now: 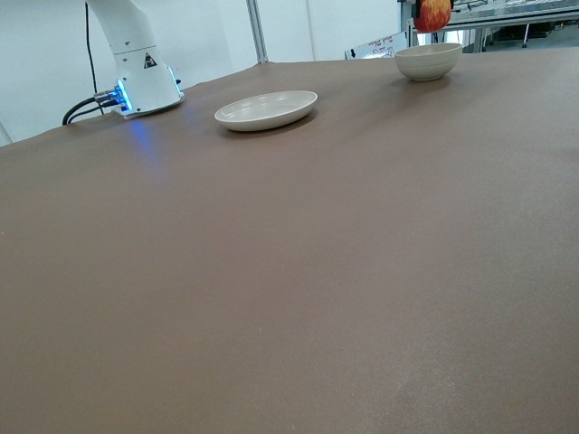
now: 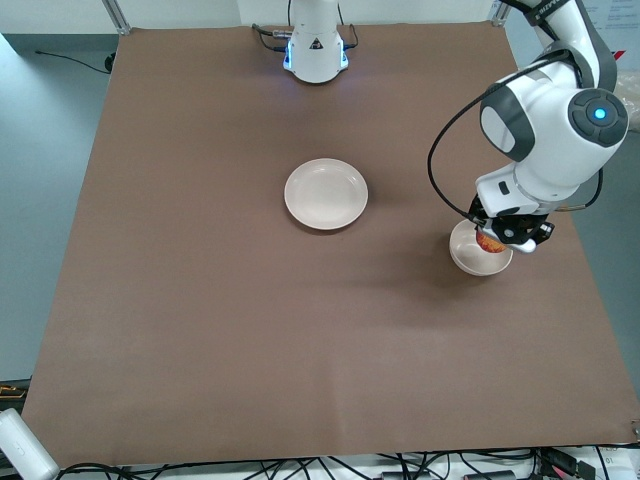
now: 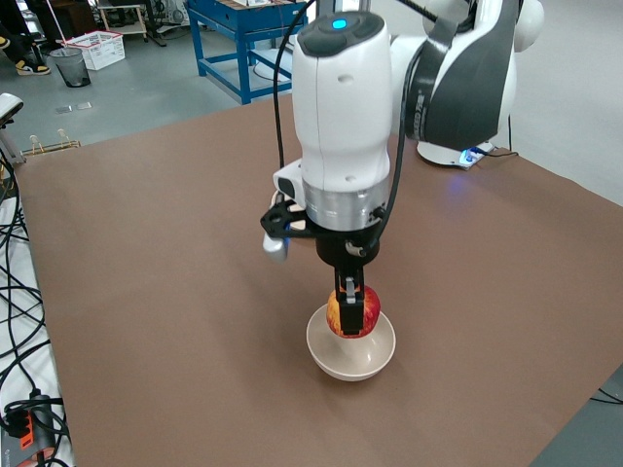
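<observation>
My gripper (image 3: 350, 311) points down over a small white bowl (image 3: 352, 362), shut on a red-yellow apple (image 3: 368, 311), which is in or just above the bowl in the right view. In the top view the apple (image 1: 434, 13) hangs above the bowl (image 1: 427, 63). In the left view the apple (image 2: 488, 243) is mostly hidden under the wrist, over the bowl (image 2: 475, 262). A flat white plate (image 2: 325, 194) lies apart, toward the middle of the brown table (image 2: 250, 320).
My white base (image 2: 316, 55) stands at the table's far edge with cables. Cables run along the near edge (image 2: 320, 462). The rest of the tabletop is clear.
</observation>
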